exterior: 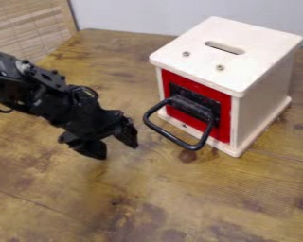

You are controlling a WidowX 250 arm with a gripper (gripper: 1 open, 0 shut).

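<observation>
My black gripper (114, 142) hangs low over the wooden table at the left, its two fingers apart with nothing visible between them. To its right stands a white box (260, 104) with a slot and two small bolts on top and a red front panel (222, 143). A black U-shaped handle (180, 142) on a dark mount sticks out from that panel toward the lower left, a short way right of my fingertips and apart from them.
The wooden table (154, 208) is bare across the front and middle. A woven mat (27, 24) stands at the back left, and a white wall runs behind the table.
</observation>
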